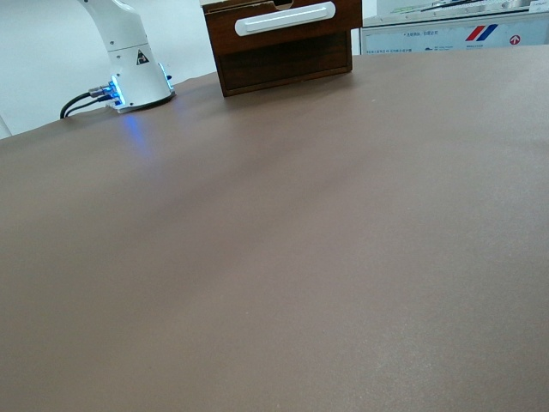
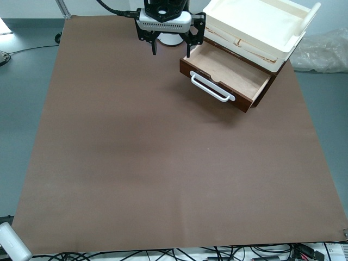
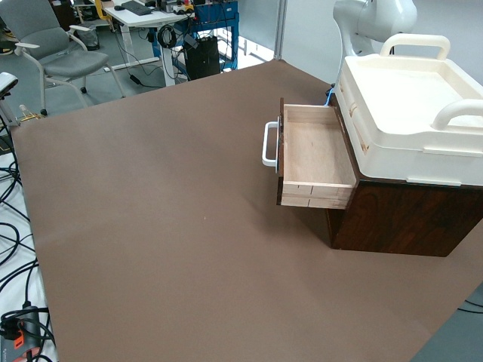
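My gripper point(image 2: 171, 49) hangs at the top of the left view beside the drawer unit, its two black fingers apart with nothing visible between them. A dark wooden drawer unit point(image 3: 400, 219) carries a white plastic tray with handles point(image 3: 411, 98). Its drawer point(image 3: 315, 151) is pulled out and empty, with a pale wood interior and a white handle point(image 2: 212, 87) on the front. The top view shows that drawer front point(image 1: 304, 39) from low down, beside the white arm base point(image 1: 141, 81). The gripper is outside the top and right views.
The brown tabletop point(image 2: 163, 163) is bare across its middle and front. Cables point(image 3: 15, 249) run along one edge outside it. A chair point(image 3: 56, 53) and a desk stand beyond the table in the right view, and plastic wrap point(image 2: 321, 49) lies off the right side.
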